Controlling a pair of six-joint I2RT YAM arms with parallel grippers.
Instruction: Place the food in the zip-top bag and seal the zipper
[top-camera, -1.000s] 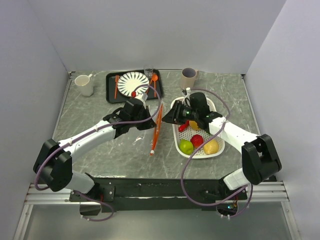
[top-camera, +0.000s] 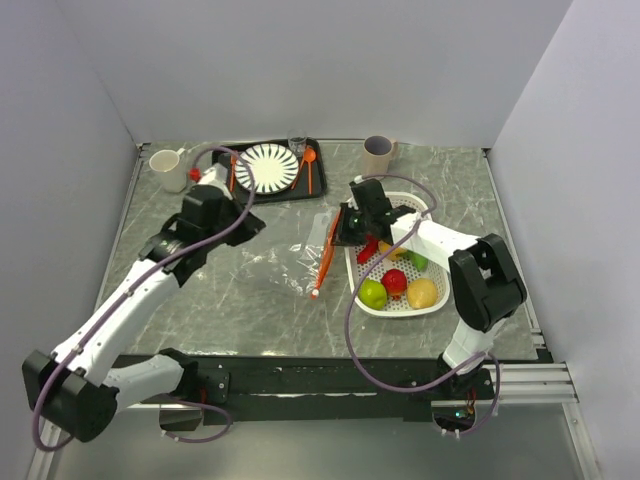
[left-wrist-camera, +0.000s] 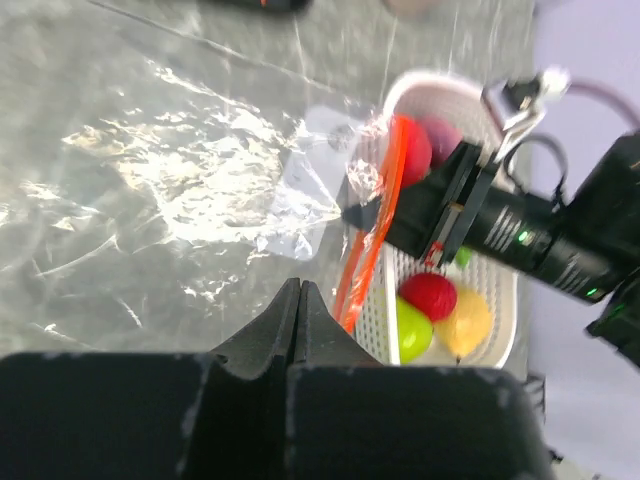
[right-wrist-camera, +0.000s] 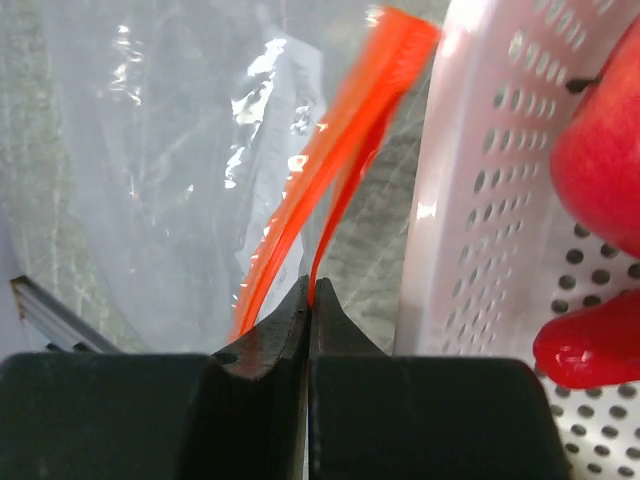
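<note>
A clear zip bag (top-camera: 280, 260) with an orange zipper strip (top-camera: 325, 260) lies on the counter, left of the white basket (top-camera: 445, 290). My right gripper is shut on the orange zipper at the bag's opening, the strip rising from between its fingertips. My left gripper is shut over the bag, with nothing visible between its fingers. The basket holds a green apple (top-camera: 372, 293), a red apple (top-camera: 394, 283), a yellow fruit (top-camera: 422, 293), a red pepper (right-wrist-camera: 585, 345) and other food.
A black tray (top-camera: 270, 195) with a plate and orange utensils stands at the back. A white mug (top-camera: 167, 170) is at back left, a grey mug (top-camera: 376, 157) at back right. The left front of the counter is clear.
My left arm has pulled away to the left from the zipper. My right gripper has shut on the orange strip and shifted slightly, the strip moving rightward toward the basket.
</note>
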